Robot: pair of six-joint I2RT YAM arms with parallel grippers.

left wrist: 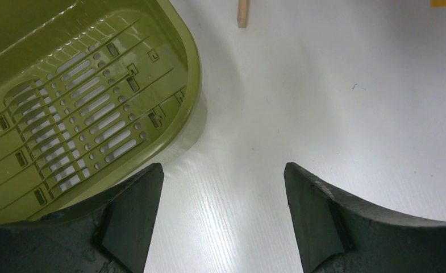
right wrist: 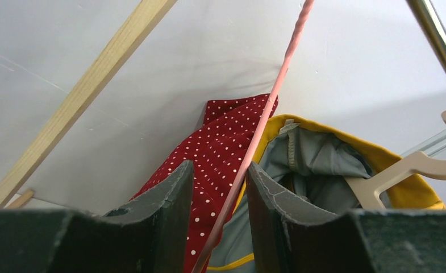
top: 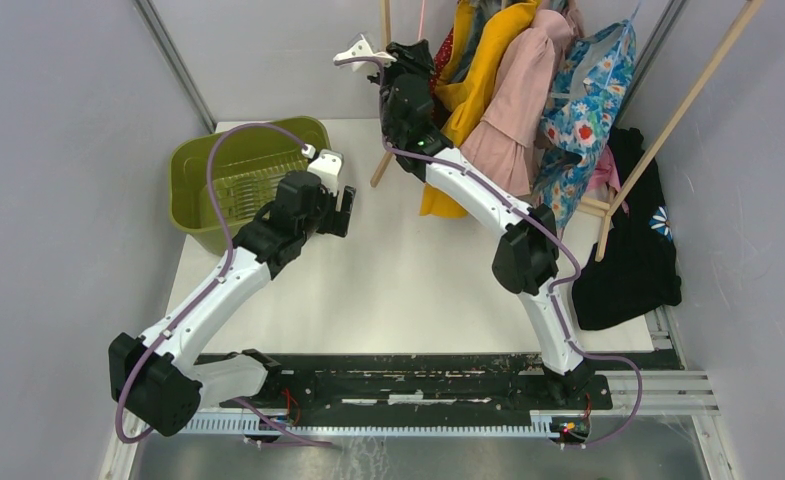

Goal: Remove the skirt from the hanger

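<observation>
Several garments hang on a wooden rack, among them a red polka-dot cloth point(right wrist: 213, 153), a yellow garment point(top: 489, 66) and a pink garment point(top: 513, 110). In the right wrist view my right gripper is part open around a pink strip point(right wrist: 266, 114), its right finger touching it, in front of the polka-dot cloth. My left gripper stands open over the table beside the green basket, with nothing between its fingers.
The green basket point(left wrist: 193, 68) sits at the back left. A blue floral garment point(top: 578, 120) hangs at the right, beside black cloth point(top: 623, 280) on the table. Wooden rack poles point(top: 688, 100) slant at the right. The front middle of the table is clear.
</observation>
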